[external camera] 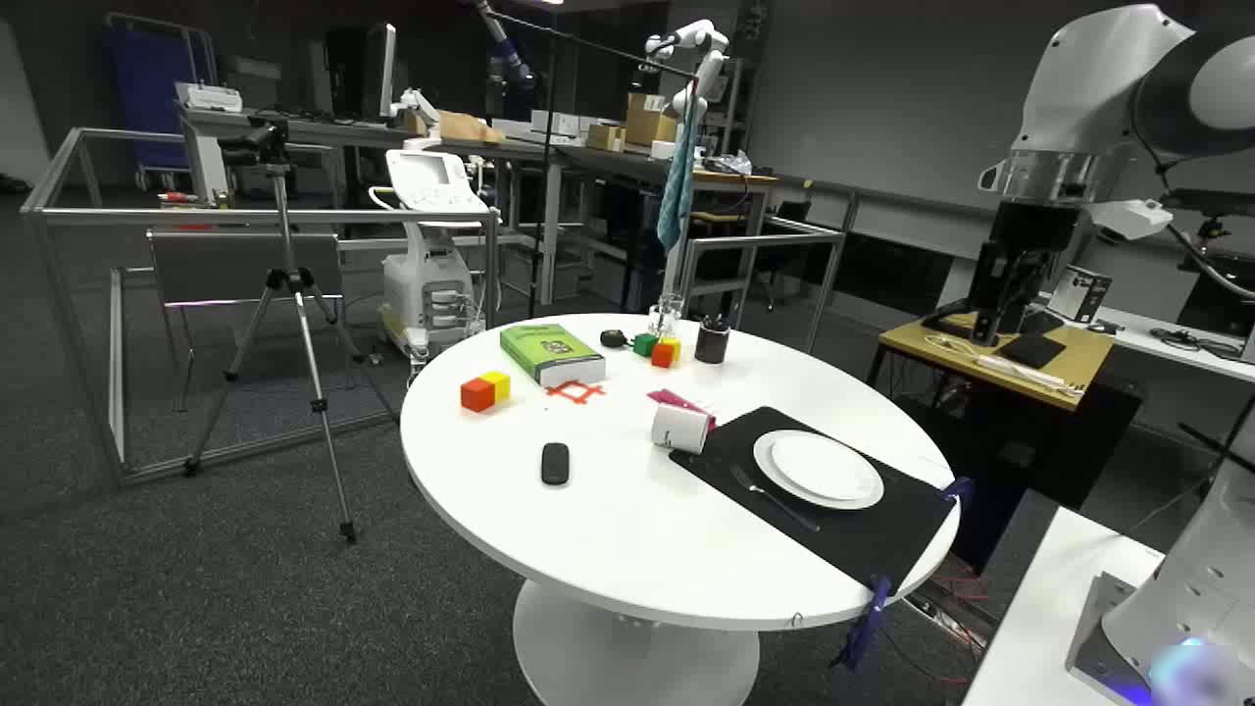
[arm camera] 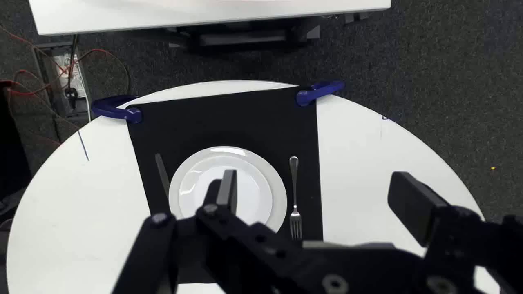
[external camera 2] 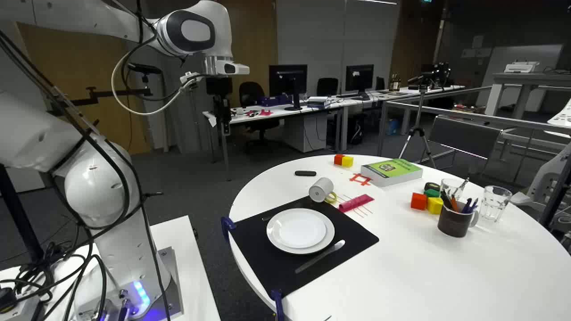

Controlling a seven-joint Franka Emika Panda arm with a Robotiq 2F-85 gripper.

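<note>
Wide apart in the wrist view, the fingers of my gripper are open with nothing between them. The gripper hangs high above the table's edge, touching nothing. Below it on a black placemat (arm camera: 220,122) lie two stacked white plates (arm camera: 277,196), a fork (arm camera: 294,186) and a knife (arm camera: 162,174). A white mug (external camera 2: 321,189) rests on its side by the mat's far corner, next to a pink piece (external camera 2: 356,203). Red and yellow cubes (external camera: 477,394) sit near a green book (external camera: 550,349). A dark object (external camera: 554,464) lies on the bare tabletop.
Blue clamps (arm camera: 321,92) grip the mat at the table edge. A dark mug with pens (external camera 2: 455,219), glasses (external camera 2: 492,204) and more cubes (external camera 2: 419,200) stand at the far side. Bare white tabletop (external camera 2: 407,273) lies beside the mat.
</note>
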